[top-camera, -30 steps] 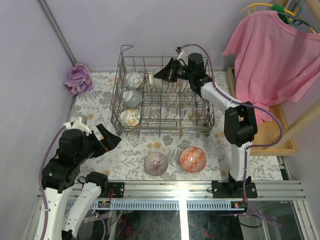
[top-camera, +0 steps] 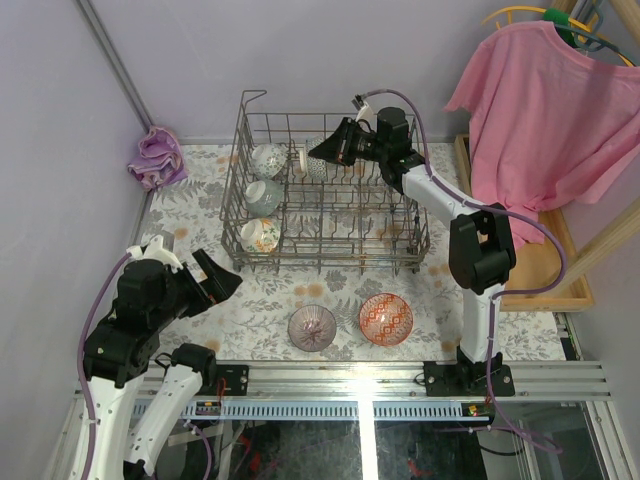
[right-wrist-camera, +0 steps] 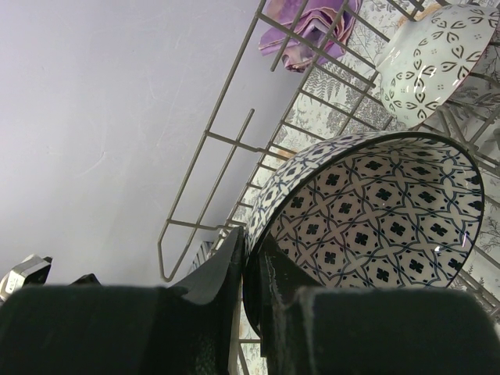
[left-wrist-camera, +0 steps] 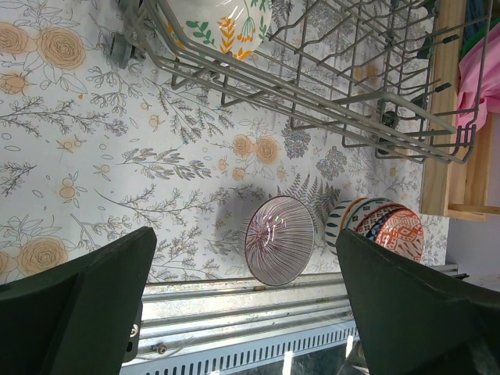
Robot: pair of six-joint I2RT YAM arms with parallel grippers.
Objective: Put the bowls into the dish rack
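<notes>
My right gripper is shut on the rim of a blue-and-white patterned bowl, tilted on its side in the upper middle of the wire rack. Three bowls stand in the rack's left part: a white patterned one, a pale blue one, a floral one. In front of the rack lie a purple-lined bowl and patterned bowls, the top one red, nested in a stack as the left wrist view shows. My left gripper is open over the table left of them, holding nothing.
A purple cloth lies at the back left. A pink shirt hangs at the right over a wooden tray. The right half of the rack is free of bowls. The front metal rail edges the table.
</notes>
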